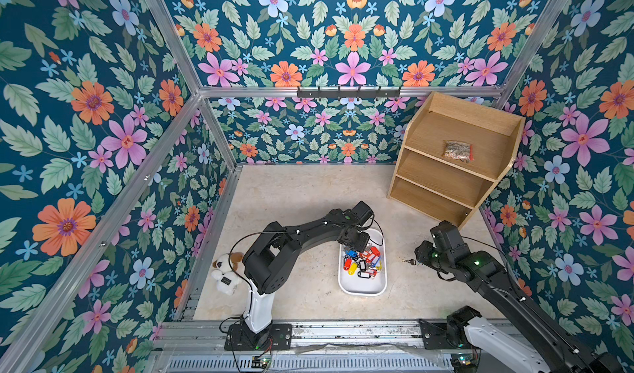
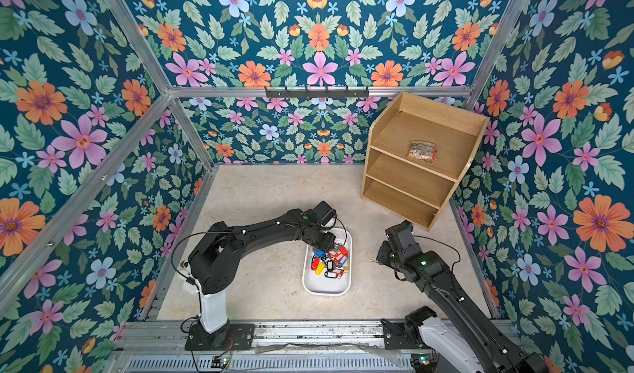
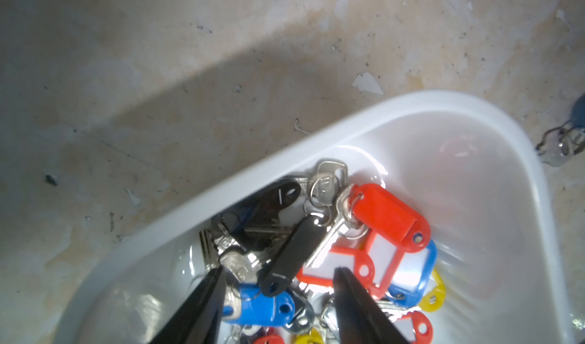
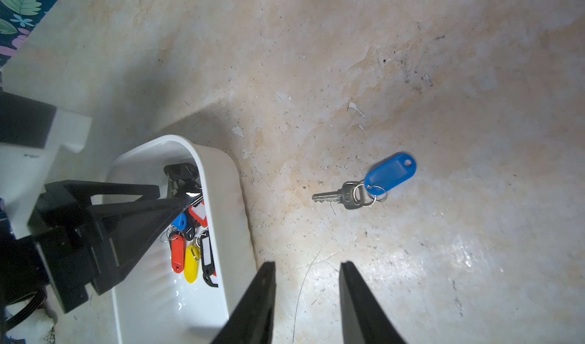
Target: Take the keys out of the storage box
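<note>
The white storage box holds a heap of keys with red, blue, yellow and black tags. In the left wrist view, a black tag and a blue tag lie by my left gripper, whose fingers are apart. The right wrist view shows its tips over the box's far end; contact with the keys cannot be told. A key with a blue tag lies on the table right of the box. Over the table near it, my right gripper is partly open with nothing between its fingers.
A wooden shelf stands at the back right, with a clear packet on it. A white-and-brown plush toy sits at the left. The table behind the box is bare.
</note>
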